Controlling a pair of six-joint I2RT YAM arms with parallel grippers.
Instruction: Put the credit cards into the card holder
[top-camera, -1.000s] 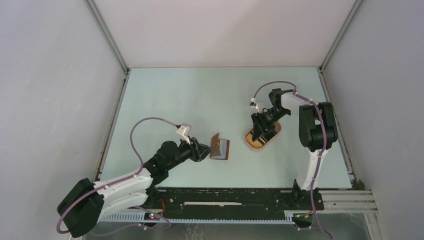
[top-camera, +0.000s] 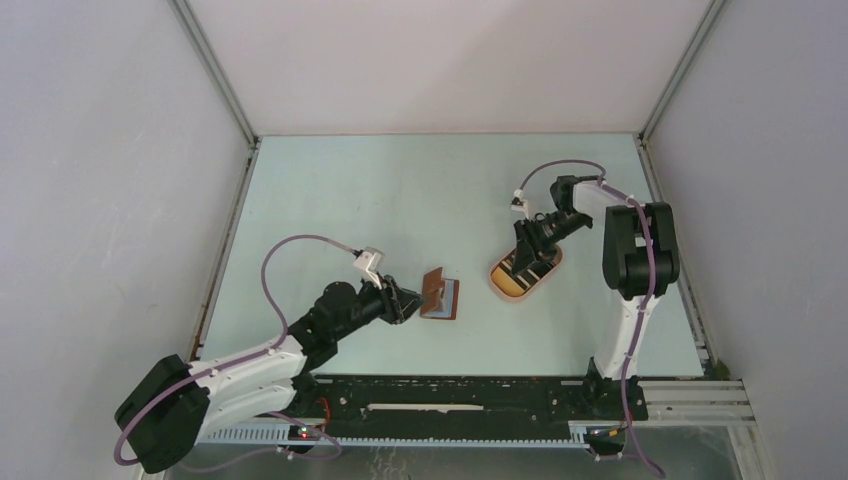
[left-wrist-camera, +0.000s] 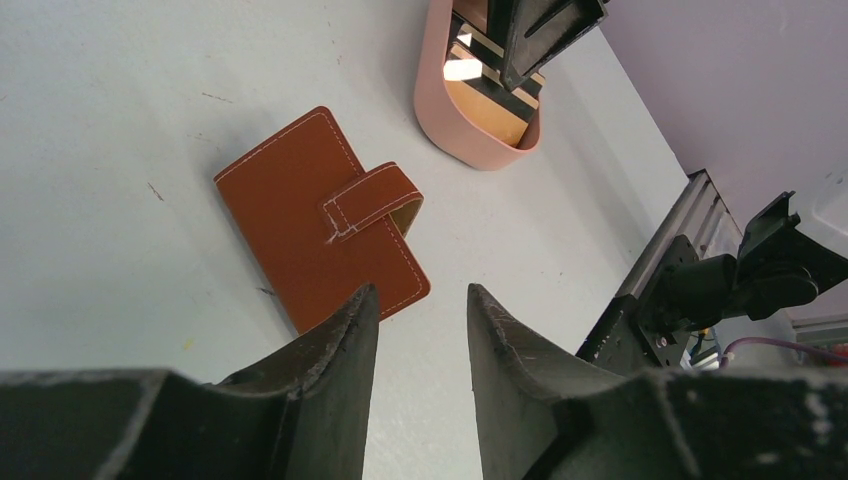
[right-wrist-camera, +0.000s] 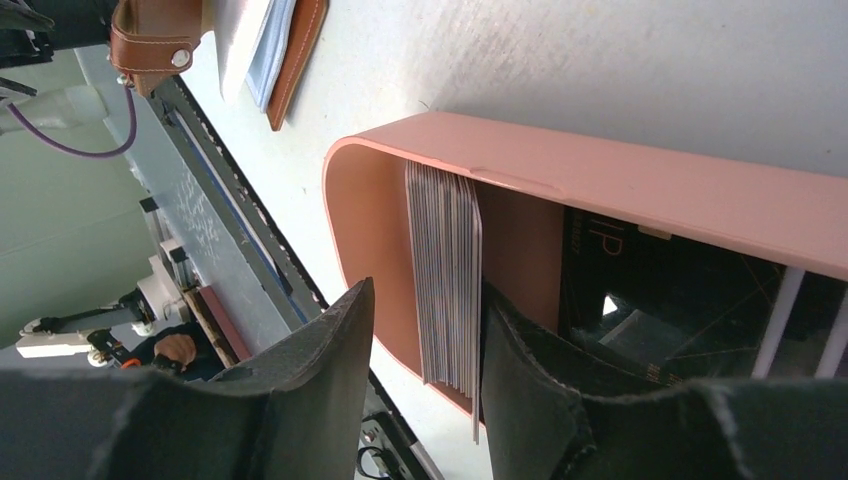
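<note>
The brown leather card holder (top-camera: 455, 302) lies folded open on the table, its flap (left-wrist-camera: 375, 197) raised. A pale blue lining or card (right-wrist-camera: 272, 52) shows inside it in the right wrist view. Just left of the holder, my left gripper (top-camera: 414, 302) is open with nothing between its fingers. A pink box (right-wrist-camera: 600, 180) holds a stack of thin cards (right-wrist-camera: 440, 270) on edge, plus black cards (right-wrist-camera: 650, 290) lying deeper. Over this box my right gripper is part open. Its fingers (right-wrist-camera: 520, 350) stand either side of the stack; contact cannot be told.
The box wall (left-wrist-camera: 460, 145) rises around the cards, close to my right fingers. Bare table (top-camera: 380, 190) spreads behind both arms and between holder and box. A dark rail (top-camera: 440, 395) runs along the front edge.
My right gripper has shifted slightly right over the box. The left arm, the box and the holder's position look unchanged; the holder's flap appears slightly altered.
</note>
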